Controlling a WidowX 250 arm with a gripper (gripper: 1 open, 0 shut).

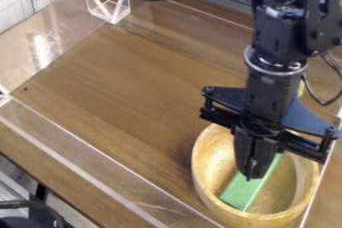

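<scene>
My gripper (251,160) is shut, its dark fingers pointing down into a light wooden bowl (214,172) at the lower right. A pale green block (245,191) lies on the bottom of the bowl, just below the fingertips. Nothing shows between the fingers; whether they touch the block, I cannot tell.
The wooden tabletop (120,92) is clear to the left and middle, with clear strips along its edges. A small white bracket (110,10) stands at the back left. An object with a yellow-green end is partly hidden behind my arm at the right.
</scene>
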